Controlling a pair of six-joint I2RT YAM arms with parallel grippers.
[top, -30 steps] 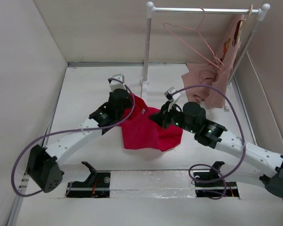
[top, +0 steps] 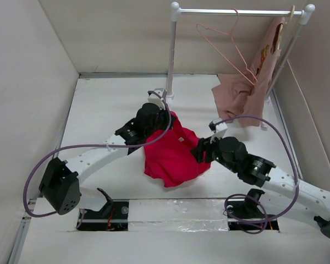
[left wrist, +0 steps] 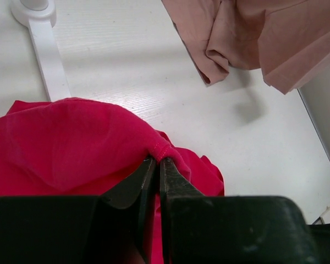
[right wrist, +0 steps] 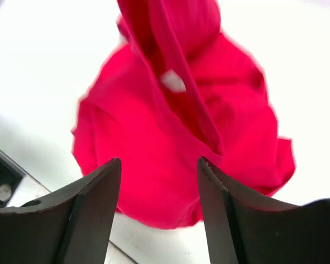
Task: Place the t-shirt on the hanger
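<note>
The red t-shirt lies crumpled on the white table. My left gripper is shut on a raised fold of it, its fingertips just under the bunched red cloth. My right gripper stands open above the shirt, with nothing held between its fingers; the view there is blurred. A pink wire hanger hangs from the rail at the back.
A dusty pink garment hangs at the right of the rack and reaches the table. The rack's left foot is just behind the red shirt. Bare table lies at the left.
My left gripper, with the red fold, has moved right since about a second ago. The right gripper has moved right and toward the front over the last second. The shirt's shape on the table has shifted.
</note>
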